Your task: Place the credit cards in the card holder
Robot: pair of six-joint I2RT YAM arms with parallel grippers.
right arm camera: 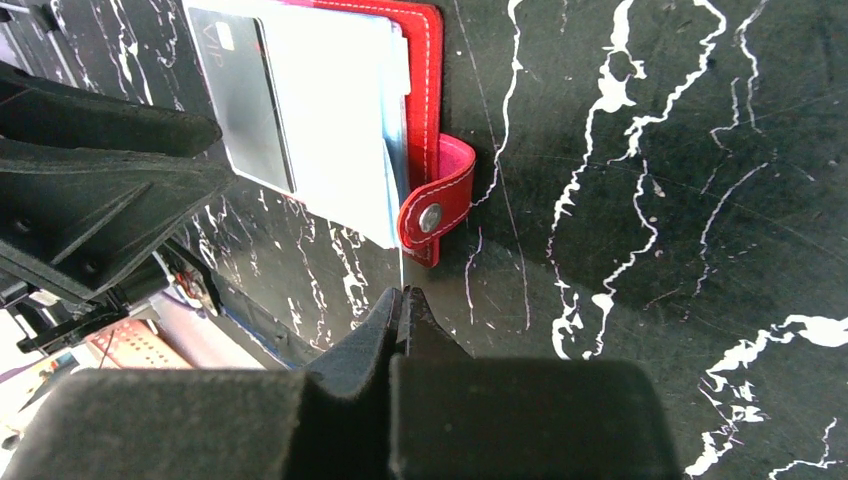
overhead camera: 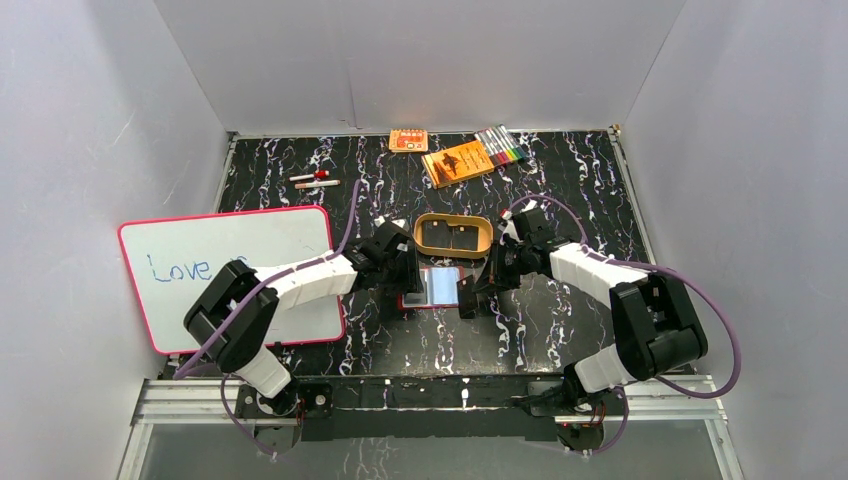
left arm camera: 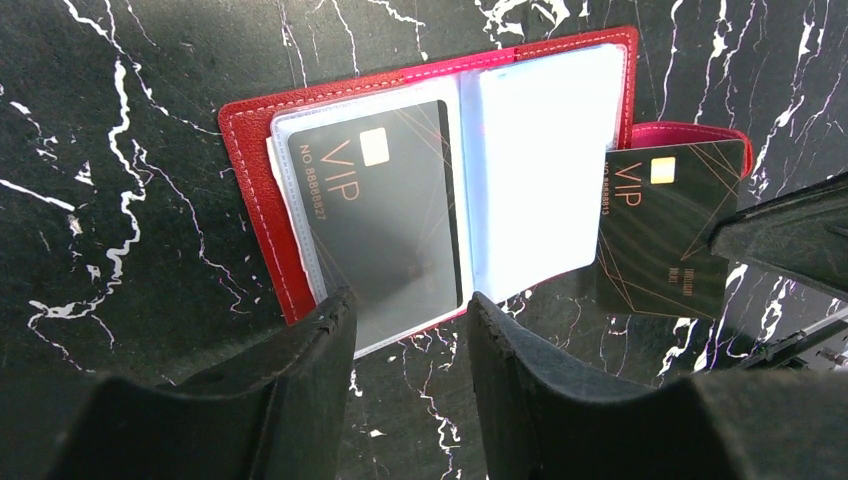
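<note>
The red card holder (left arm camera: 262,215) lies open on the table, with clear sleeves. One black VIP card (left arm camera: 385,225) rests in its left sleeve; the right sleeve (left arm camera: 540,165) looks white and empty. My left gripper is over the holder's near edge, its fingers apart with nothing held between them. A second black VIP card (left arm camera: 665,235) is pinched in my right gripper, which is shut on it at the holder's right side. In the right wrist view this card appears edge-on, as a thin line just beyond the fingertips, near the holder's snap strap (right arm camera: 432,215).
Behind the holder stands a tan oval tray (overhead camera: 425,222) with two more dark cards (overhead camera: 464,238) in it. A whiteboard (overhead camera: 230,270) lies at left, with markers (overhead camera: 317,184) beyond it. An orange book (overhead camera: 458,164) and coloured pens lie at the back.
</note>
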